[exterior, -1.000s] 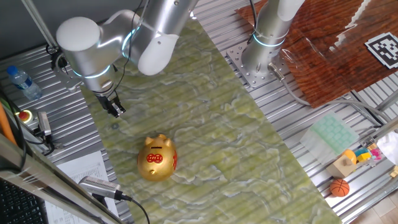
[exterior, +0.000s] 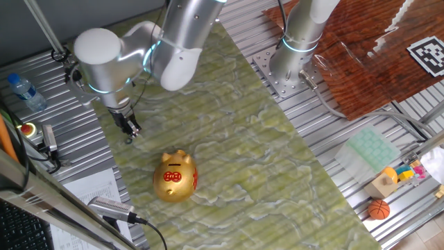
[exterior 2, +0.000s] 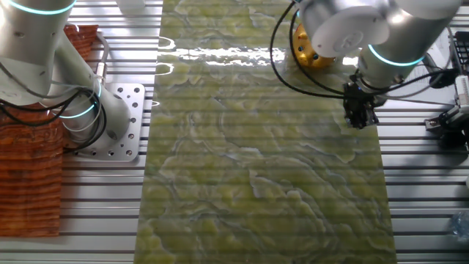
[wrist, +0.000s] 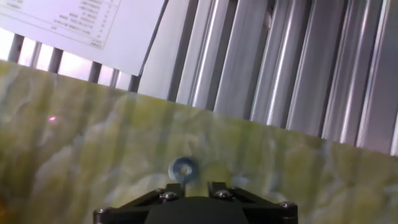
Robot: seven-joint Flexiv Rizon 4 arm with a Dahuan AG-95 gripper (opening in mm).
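On the green marbled mat lies a small round grey-blue disc (exterior: pixel 128 141), like a coin or washer, close to the mat's left edge. Just beside it in exterior view 1 is my gripper (exterior: pixel 134 130), pointing down. The wrist view has the disc (wrist: pixel 184 169) just ahead of the fingertips, slightly left of centre. A gap shows between the two black fingers of my gripper, with nothing held in it. A gold piggy bank (exterior: pixel 175 177) with red markings and a dark slot on top stands on the mat nearby.
A printed paper sheet (wrist: pixel 81 25) and the slatted metal table (wrist: pixel 249 62) lie beyond the mat edge. A bottle (exterior: pixel 28 92) stands at the left. My own arm's base (exterior: pixel 283 69) is bolted down at the back right. Most of the mat is clear.
The arm's wrist has shifted right and slightly down in exterior view 1 over the last second, with the gripper now beside the disc. The disc and piggy bank stay put.
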